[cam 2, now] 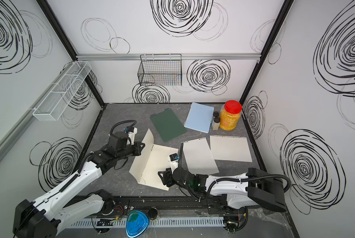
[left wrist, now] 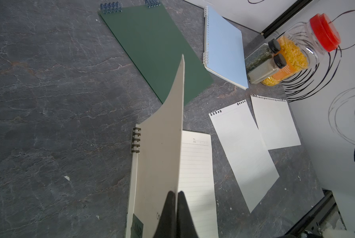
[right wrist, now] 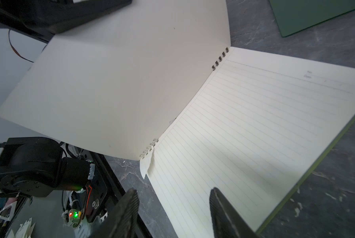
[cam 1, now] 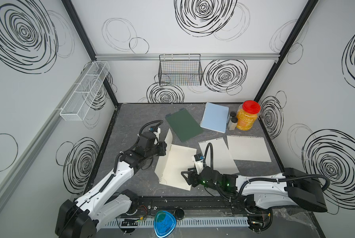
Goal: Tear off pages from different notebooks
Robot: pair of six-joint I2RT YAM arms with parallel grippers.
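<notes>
An open notebook (cam 1: 181, 162) with lined cream pages lies at the front middle of the table, its raised cover (left wrist: 161, 158) standing up along the ring side. My left gripper is shut on the edge of that cover. Over the lined page (right wrist: 248, 138), near its lower right part, my right gripper stands open with nothing between its fingers. A small torn flap of paper (right wrist: 146, 161) shows at the near end of the binding. Two loose sheets with perforated edges, a longer page (left wrist: 245, 154) and a shorter page (left wrist: 275, 123), lie to the right.
A green notebook (cam 1: 184, 125) and a light blue notebook (cam 1: 214, 117) lie farther back, closed. Two small shakers (cam 1: 232, 123) and a red-lidded jar (cam 1: 247, 115) stand at the back right. The table's left side is bare.
</notes>
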